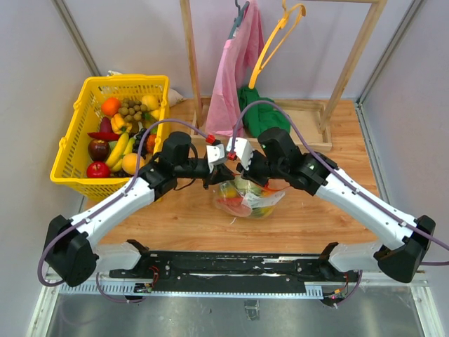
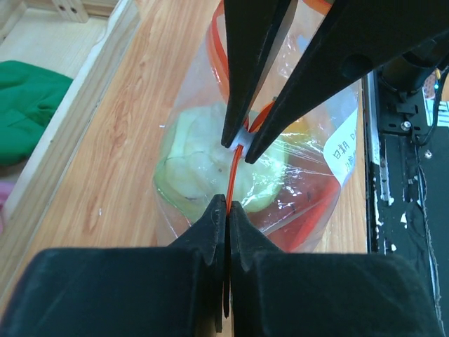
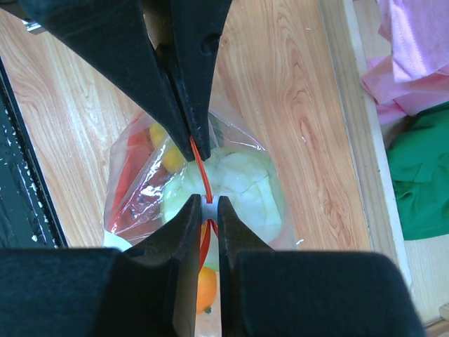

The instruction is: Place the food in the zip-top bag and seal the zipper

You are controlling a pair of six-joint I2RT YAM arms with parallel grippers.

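The clear zip bag [image 1: 242, 207] holds food, with pale green lettuce [image 3: 245, 182] and orange and red items showing through. In the left wrist view its red zipper strip [image 2: 234, 168] runs between my left gripper's [image 2: 228, 207] shut fingers. A small white slider [image 3: 209, 209] sits on the zipper strip at the fingertips of my right gripper, which are close about it; whether they grip it is hard to tell. Both grippers meet just above the bag in the top view, tips close together.
A yellow basket [image 1: 70, 140] of produce stands at the left. Behind the bag is a wooden rack [image 1: 309, 119] with pink cloth [image 1: 231, 84] and green cloth [image 1: 266, 123]. Bare tabletop [image 1: 337, 217] lies to the right.
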